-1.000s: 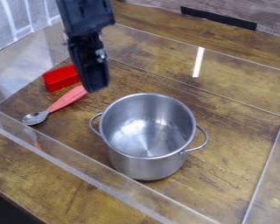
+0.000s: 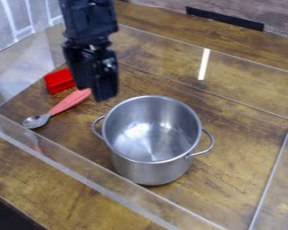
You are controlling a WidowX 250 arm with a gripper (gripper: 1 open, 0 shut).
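My gripper (image 2: 101,85), dark and blurred, hangs at the upper left, above and just behind the left side of a steel pot (image 2: 153,144) with two wire handles. Whether anything is between its fingers is hard to make out. Left of the pot lies a spoon (image 2: 39,119) with a red-pink handle, and a red block-like object (image 2: 60,79) is behind it, partly beside the arm.
The wooden surface (image 2: 237,153) is clear to the right of and behind the pot. Clear panels edge the work area at the left, front and right.
Over the last second my gripper moved slightly right and down toward the pot. The pot and spoon have not moved.
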